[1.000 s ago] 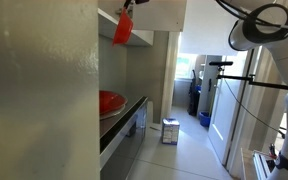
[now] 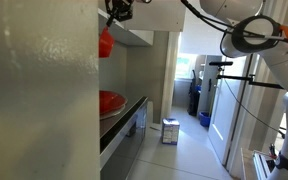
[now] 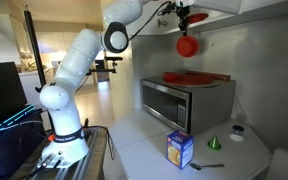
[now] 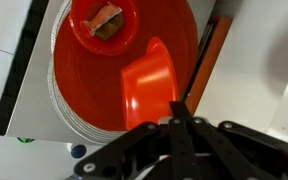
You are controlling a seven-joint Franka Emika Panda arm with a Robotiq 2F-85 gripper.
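A small red dish [image 3: 188, 46] hangs on edge from my gripper [image 3: 183, 31], whose fingers appear shut on its thin rim. In exterior view 1 the dish [image 2: 105, 45] shows just past the near wall, under the gripper. From the wrist, the hanging dish [image 4: 151, 84] lies in front of the fingertips [image 4: 175, 110] and covers part of a large red plate [image 4: 92, 86]. The large plate rests on top of the microwave [image 3: 167, 106], below the held dish. A red bowl [image 4: 85, 34] with something brown and orange inside sits on that plate.
On the counter stand a blue-and-yellow box [image 3: 180, 149], a dark spoon [image 3: 207, 166], a green cone [image 3: 215, 143] and a small dark-topped jar [image 3: 237, 132]. A white cabinet [image 3: 237, 27] runs close behind the gripper. Counter space left of the box is clear.
In exterior view 1 the gripper and the hanging red dish have moved down and to the left, nearer the microwave top. The dish stays in the grip throughout.
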